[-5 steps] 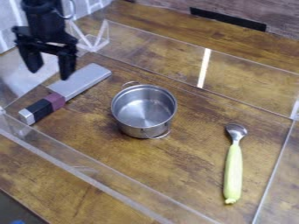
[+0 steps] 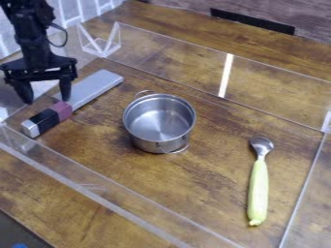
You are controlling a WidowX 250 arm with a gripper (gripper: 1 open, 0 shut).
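My gripper is at the upper left, open, a dark two-fingered shape just above the near end of a long bar. The bar has a grey section reaching back to the right and a dark purple section at its near end. A steel pot with two handles stands in the middle of the wooden table. A spoon with a pale yellow-green handle lies at the right, its metal head toward the back.
Clear low walls border the wooden table, and a white stripe marks its back part. The front and back middle are open.
My gripper has moved left and lower, toward the near end of the bar. The pot and spoon have not moved.
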